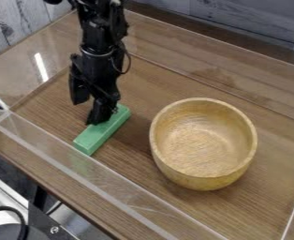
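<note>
A black robot arm (99, 37) reaches down from the top of the camera view to a green block (95, 139) lying on the wooden table. Its dark gripper (95, 111) is low over the block's far end, partly covering it, with its fingers apart. Whether it touches the block is unclear. A large tan round bowl (202, 141) sits to the right of the block.
The wooden table (213, 56) is clear behind the bowl and at upper right. Clear plastic-like edging runs along the near left. A black cable (12, 211) lies at the lower left corner.
</note>
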